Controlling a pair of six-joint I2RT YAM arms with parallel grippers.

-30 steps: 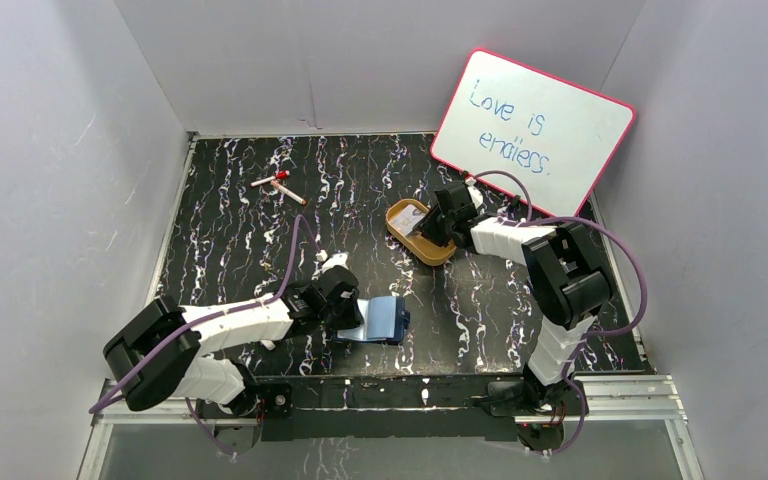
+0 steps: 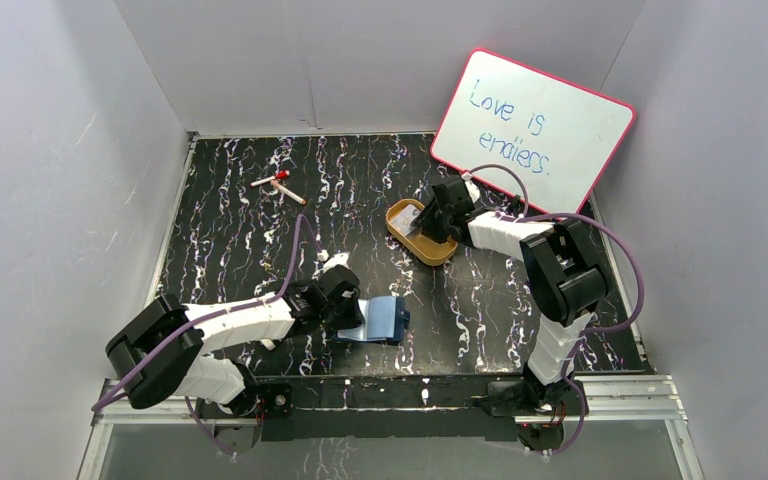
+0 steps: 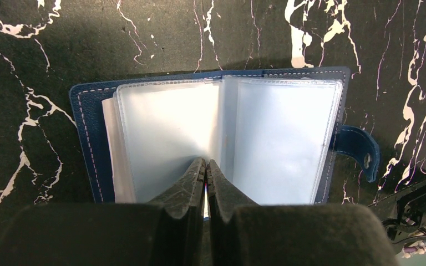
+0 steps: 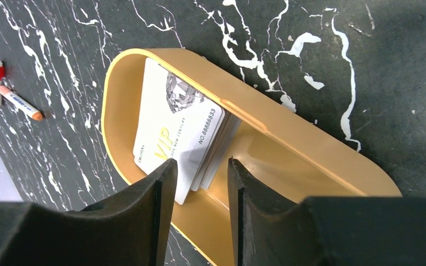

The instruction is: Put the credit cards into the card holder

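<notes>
The blue card holder [image 3: 285, 136] lies spread flat near the table's front edge, its clear sleeves facing up. My left gripper is shut over its left-hand sleeve, with nothing visible between the fingertips. In the right wrist view a stack of cards, a white VIP card [image 4: 178, 124] on top, leans in one end of the tan oval tray [image 4: 305, 149]. My right gripper is part open above that tray. Its left finger [image 4: 169, 180] overlaps the near edge of the top card in the view; whether it touches cannot be told.
A whiteboard [image 2: 530, 125] with blue writing leans at the back right, close behind the right arm. Two markers [image 2: 282, 185] lie at the back left. The strap [image 3: 363, 149] of the holder sticks out on its right. Bare table lies between holder and tray.
The right gripper has shifted very slightly within the tray toward the card end. Left arm, holder and tray look the same.
</notes>
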